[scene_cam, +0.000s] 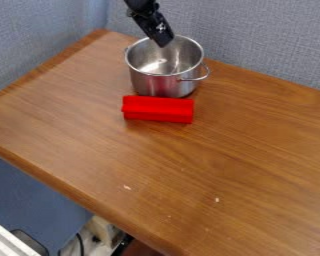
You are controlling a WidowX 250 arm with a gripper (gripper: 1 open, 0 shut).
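Observation:
A steel pot [163, 78] with side handles stands near the back of the wooden table. In front of it lies a red rectangular block. My black gripper [163, 40] hangs at the top of the view over the pot's back rim, angled down; its fingers are small here, and nothing shows held in them.
The wooden table [230, 180] is bare to the right and in front. Padded grey walls [270, 45] border the back and left, and the table's edge drops off at the lower left.

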